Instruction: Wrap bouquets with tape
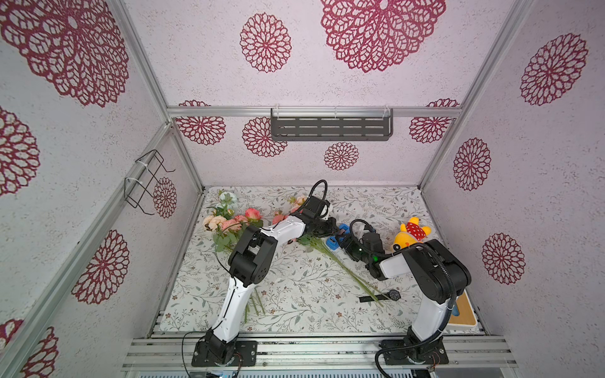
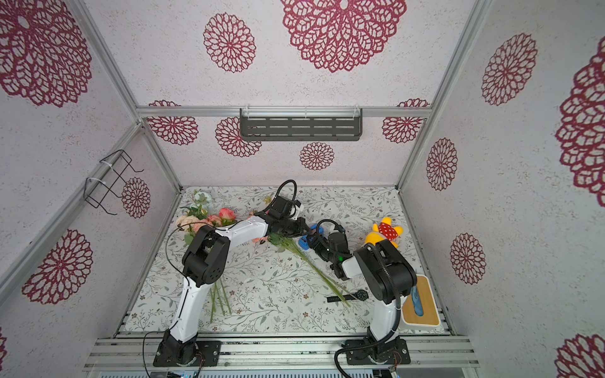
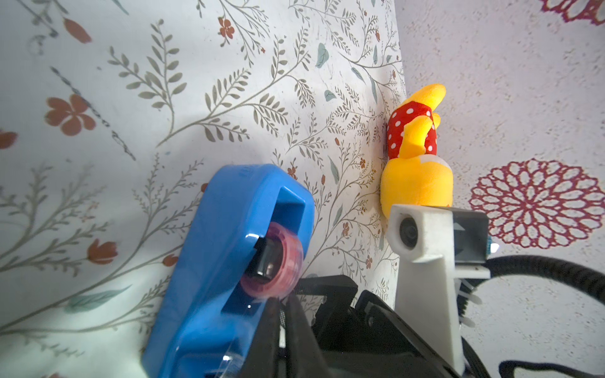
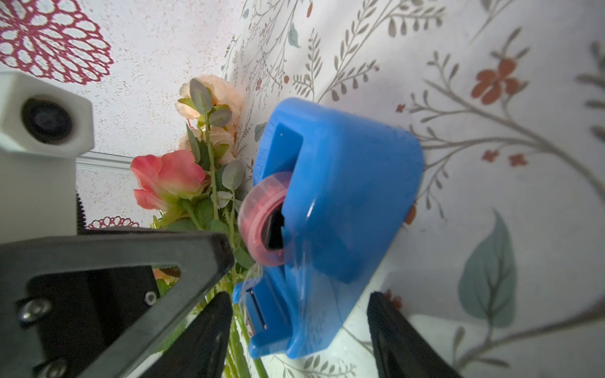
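A blue tape dispenser (image 3: 220, 233) with a pinkish clear tape roll (image 3: 277, 261) stands on the table between my two grippers. My right gripper is part open, its fingers (image 4: 211, 337) on either side of the dispenser's (image 4: 353, 189) lower end; contact is unclear. My left gripper is at the dispenser's near end, its dark fingertips close together. Whether it pinches any tape is hidden. Behind and left of my grippers, a bouquet (image 1: 296, 204) with pink flowers lies partly under the left arm, its green stems (image 1: 343, 267) running toward the front right.
Another bunch of flowers (image 1: 230, 220) lies at the left. A yellow plush toy (image 1: 411, 233) sits on the right. A black-handled tool (image 1: 379, 296) is by the stem ends, and a tan tray (image 2: 421, 302) stands front right. The front middle table is clear.
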